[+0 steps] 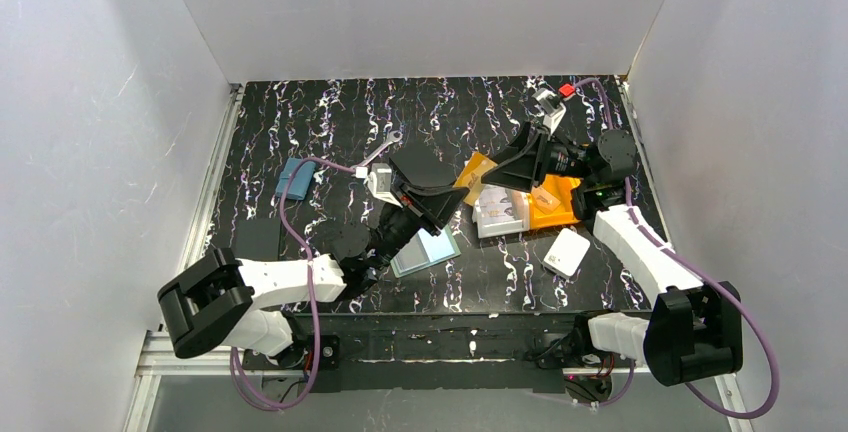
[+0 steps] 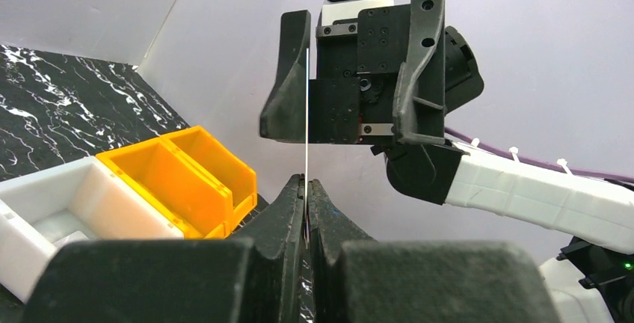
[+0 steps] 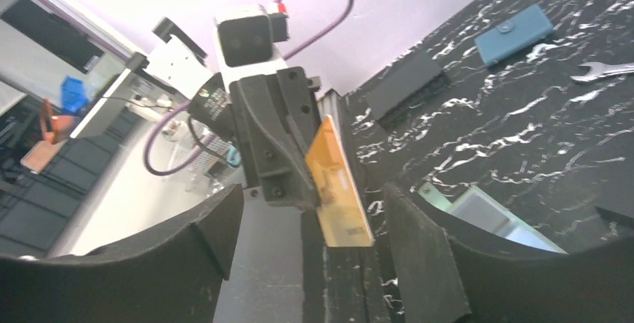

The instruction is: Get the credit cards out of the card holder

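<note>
My left gripper (image 1: 457, 197) is shut on a thin gold card (image 1: 474, 167), held upright; edge-on it is a white line (image 2: 306, 158) in the left wrist view, and its gold face (image 3: 338, 185) shows in the right wrist view. My right gripper (image 1: 492, 174) is part open just right of the card, its fingers on either side in the right wrist view, nothing between them that I can see clearly held. A blue card holder (image 1: 297, 179) lies at the left of the table.
A white bin (image 1: 500, 222) and orange bins (image 1: 560, 214) stand at the right. A white box (image 1: 566, 252), a wrench (image 3: 602, 71), dark slabs (image 1: 257, 240) and a pale green-edged pad (image 1: 425, 257) lie on the marble table.
</note>
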